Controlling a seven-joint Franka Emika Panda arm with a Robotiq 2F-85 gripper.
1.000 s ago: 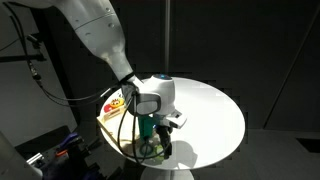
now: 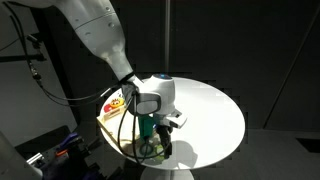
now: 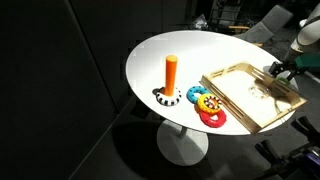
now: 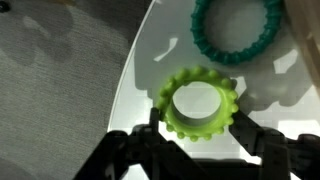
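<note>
In the wrist view, a yellow-green, bumpy ring (image 4: 197, 77) sits between the fingertips of my gripper, which is shut on it across its outer width. White tabletop shows through the ring's hole. A dark teal ring (image 4: 201, 38) lies apart from it, at the top of the wrist view. Exterior view 1 shows the white arm body (image 2: 155, 96) reaching down to the table's near side. Whether the held ring touches the tabletop, I cannot tell.
A wooden tray (image 3: 229, 89) lies on the round white table (image 3: 190, 46). Beside it are blue (image 3: 193, 93), yellow (image 3: 203, 105) and red (image 3: 212, 124) rings. An orange post (image 3: 171, 72) stands with a black-and-white ring (image 3: 168, 101) at its foot. The table's far side is clear.
</note>
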